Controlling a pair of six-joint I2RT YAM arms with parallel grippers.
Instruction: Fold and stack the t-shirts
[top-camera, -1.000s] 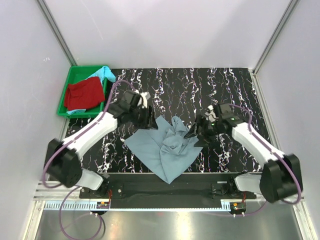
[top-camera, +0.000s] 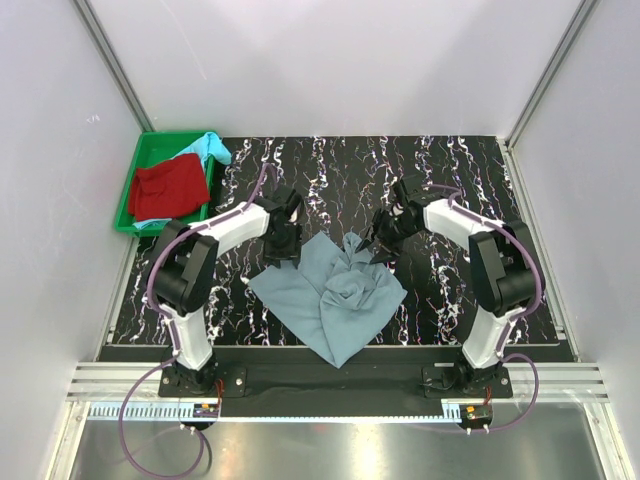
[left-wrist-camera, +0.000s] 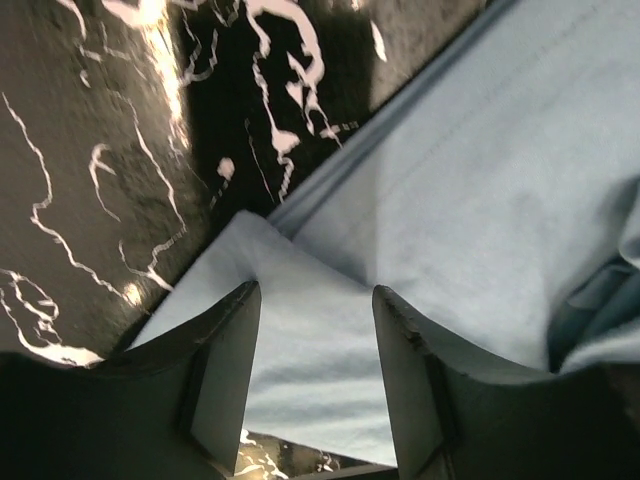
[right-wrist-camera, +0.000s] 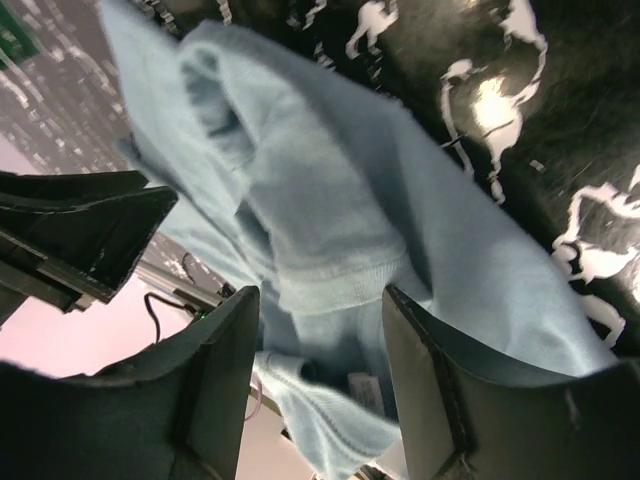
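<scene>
A rumpled light blue-grey t-shirt (top-camera: 340, 310) lies on the dark marbled table, its lower tip reaching over the front edge. My left gripper (top-camera: 285, 250) is over its upper left part; in the left wrist view its fingers (left-wrist-camera: 200, 390) stand apart just above a folded edge. My right gripper (top-camera: 380, 245) is at the bunched upper right part; in the right wrist view its fingertips (right-wrist-camera: 318, 295) are parted over a raised fold.
A green bin (top-camera: 150, 150) at the back left holds a red shirt (top-camera: 165, 190) and a cyan one (top-camera: 210, 145). The table's back middle and right side (top-camera: 455, 290) are bare marble.
Both arms have drawn inward over the shirt, the right gripper moving left and up toward its upper folds. The shirt looks unchanged.
</scene>
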